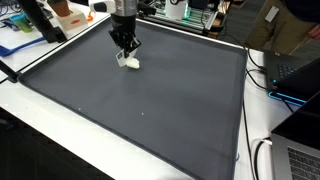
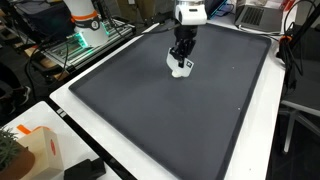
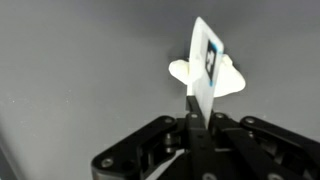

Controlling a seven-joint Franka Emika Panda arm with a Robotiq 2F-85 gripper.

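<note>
Between the fingers of my gripper is a thin white card-like piece with a small blue and dark print near its end. The fingers are shut on it. Beyond it in the wrist view is a white thing with rounded ends, partly hidden behind the card. From exterior view 1, my gripper is low over the far part of the dark table, with white right beneath the fingers. Exterior view 2 shows white below my gripper; card and rounded thing cannot be told apart there.
The dark table top is clear toward the front and right. Laptops stand beyond its right edge in exterior view 1. A potted plant and boxes are near the lower left corner of exterior view 2.
</note>
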